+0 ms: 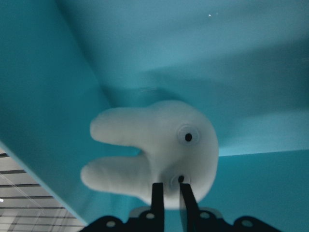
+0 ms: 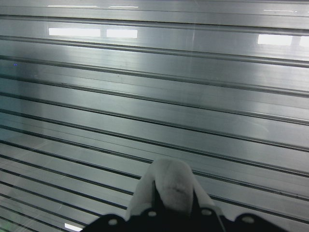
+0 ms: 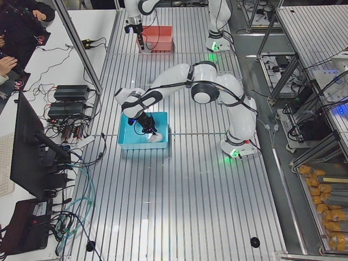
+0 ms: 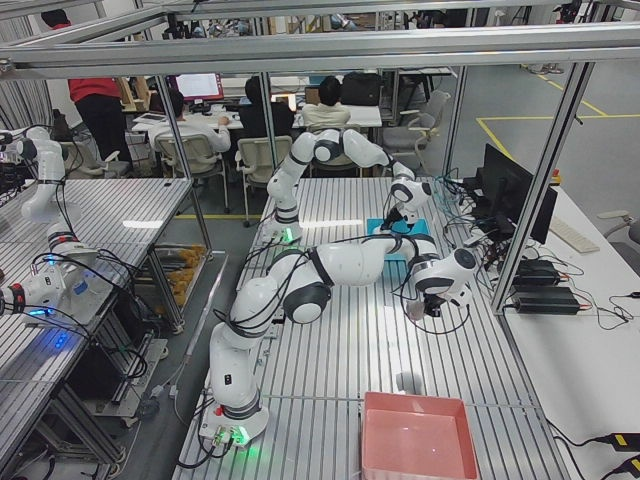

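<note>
A white plush toy with two long ears and googly eyes (image 1: 193,159) lies in the blue bin (image 3: 125,142). My left gripper is over its face, fingertips slightly apart; whether they touch it is unclear. My right gripper is shut on a white soft object (image 2: 171,176), held above the slatted table in the right wrist view; in the camera right view it hangs between the blue bin and the pink bin (image 4: 420,470).
The slatted table (image 3: 179,201) has free room around both bins. A monitor (image 3: 27,147), cables and power boxes crowd the side desk. Frame posts stand along the table's edges.
</note>
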